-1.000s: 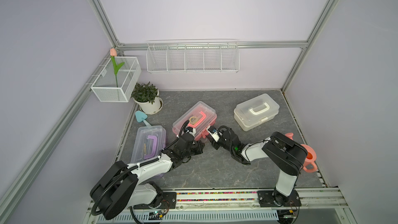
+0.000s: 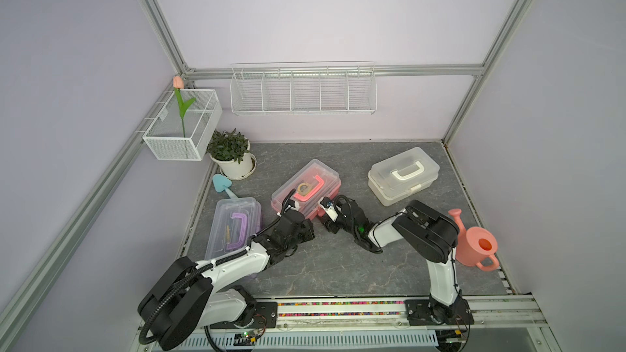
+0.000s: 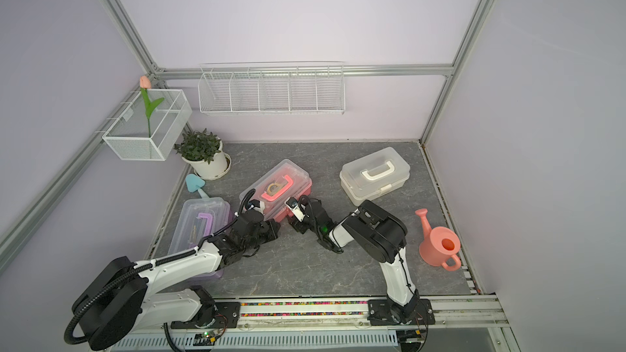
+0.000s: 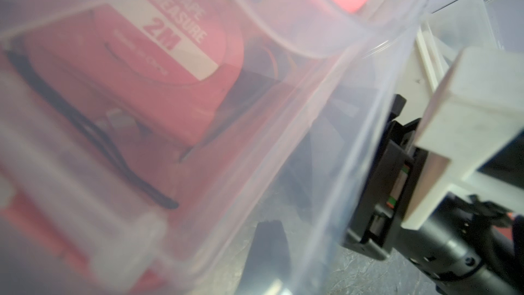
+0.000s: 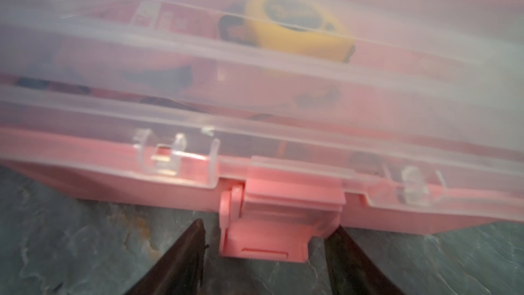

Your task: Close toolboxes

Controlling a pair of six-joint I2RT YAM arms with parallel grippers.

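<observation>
The pink toolbox with clear lid sits mid-table, a tape measure seen through the lid. My left gripper is at its front left, shut, its wrist view pressed close over the lid. My right gripper stands open at the front side, fingers either side of the pink latch, which projects outward below the lid's rim. The purple toolbox lies at left, partly behind my left arm; the cream toolbox stands at back right, lid down.
A potted plant and blue trowel are at back left. A pink watering can stands at right. Wire baskets hang on the walls. Bare table lies in front of the boxes.
My right gripper and arm have shifted slightly left toward the pink latch. The left arm moved a little left.
</observation>
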